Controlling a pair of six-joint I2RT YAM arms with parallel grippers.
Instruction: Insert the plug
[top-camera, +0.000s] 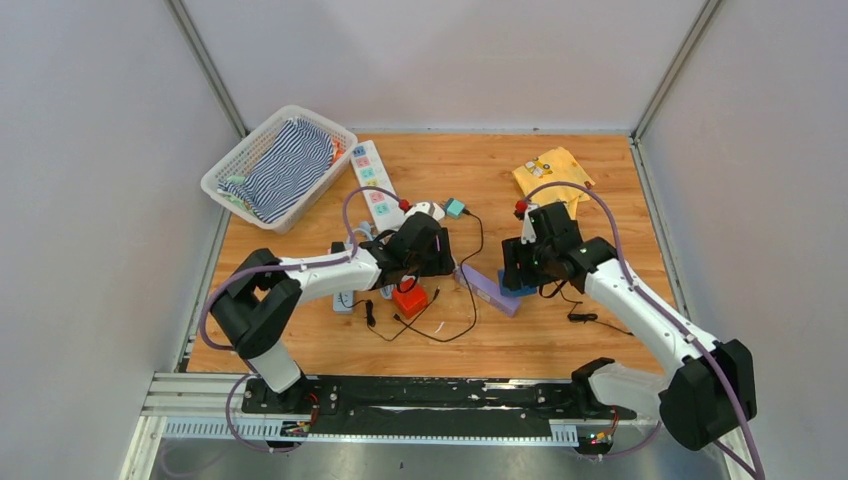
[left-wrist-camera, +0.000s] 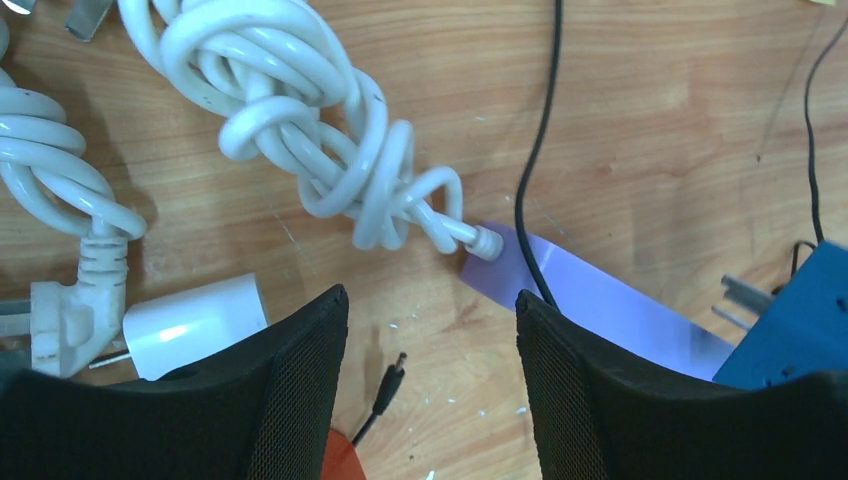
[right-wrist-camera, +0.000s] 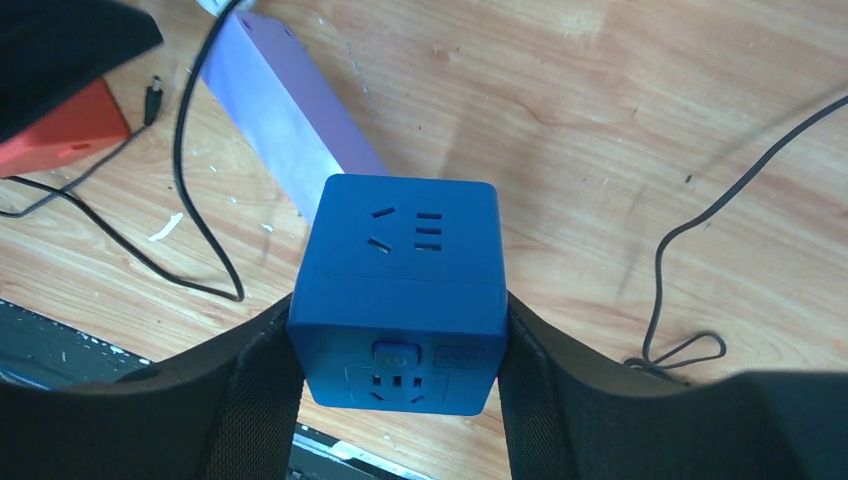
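My right gripper is shut on a blue cube adapter (right-wrist-camera: 405, 235) with socket slots on two faces, held above the table. In the left wrist view, two metal prongs (left-wrist-camera: 745, 296) stick out of the side of the blue cube (left-wrist-camera: 800, 320) that faces left. My left gripper stands open over bare table, nothing between its fingers. Ahead of its fingertips lies a coiled white cord (left-wrist-camera: 290, 110), its end by a purple block (left-wrist-camera: 630, 310). In the top view, the left gripper (top-camera: 440, 260) is left of the right gripper (top-camera: 515, 268).
A red block (top-camera: 410, 298) and loose black cables lie in front of the left gripper. At the back are a white strip with coloured squares (top-camera: 372, 170), a teal plug (top-camera: 454, 208), a yellow cloth (top-camera: 553, 172) and a white basket (top-camera: 225, 170). The back middle table is clear.
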